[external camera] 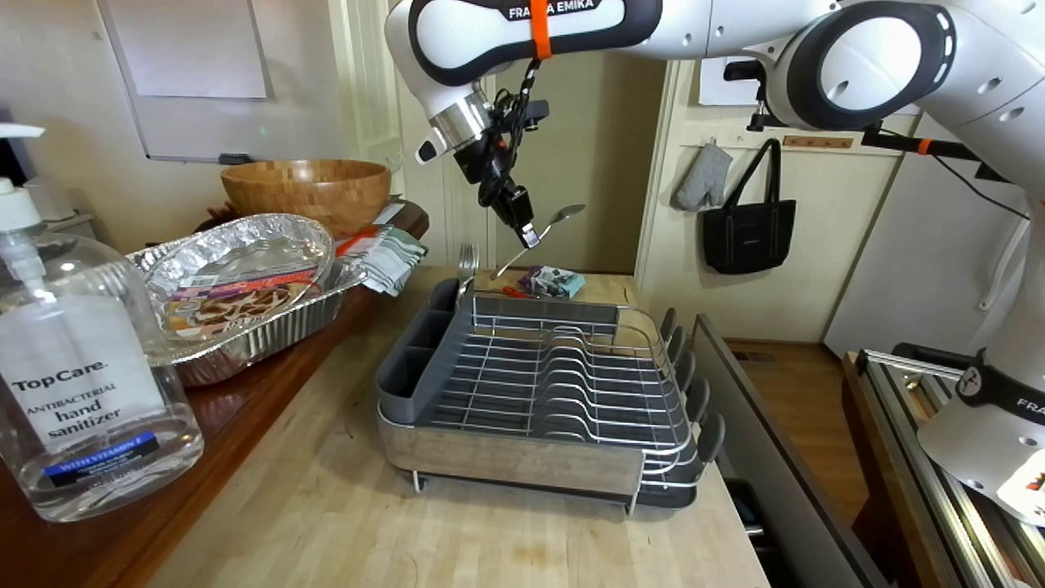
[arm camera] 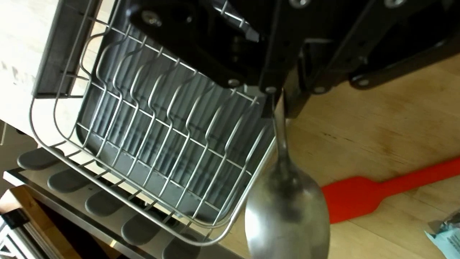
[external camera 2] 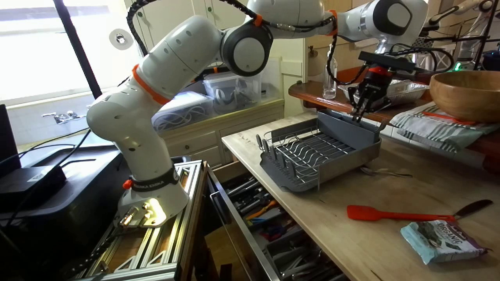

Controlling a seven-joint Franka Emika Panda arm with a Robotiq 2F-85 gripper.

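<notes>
A metal spoon (arm camera: 286, 211) is pinched by its handle in my gripper, its bowl pointing down the wrist view. In exterior view 1 my gripper (external camera: 530, 238) hangs above the far side of the dish rack, shut on the spoon (external camera: 568, 211), which slants with its bowl up and to the right. The grey dish rack (external camera: 529, 459) stands on the wooden counter. Along its left side runs a cutlery caddy (external camera: 399, 384) with a fork (external camera: 468, 263) upright in its far compartment. The spoon cannot be made out in exterior view 2.
Beyond the rack lie a red spatula (external camera 2: 375, 213), a snack packet (external camera 2: 443, 241) and a piece of metal cutlery (external camera 2: 386, 173). A raised wooden ledge (external camera: 323, 382) holds a sanitizer bottle (external camera: 88, 392), foil trays (external camera: 245, 333) and a bowl (external camera: 305, 191). A drawer (external camera 2: 243, 234) stands open.
</notes>
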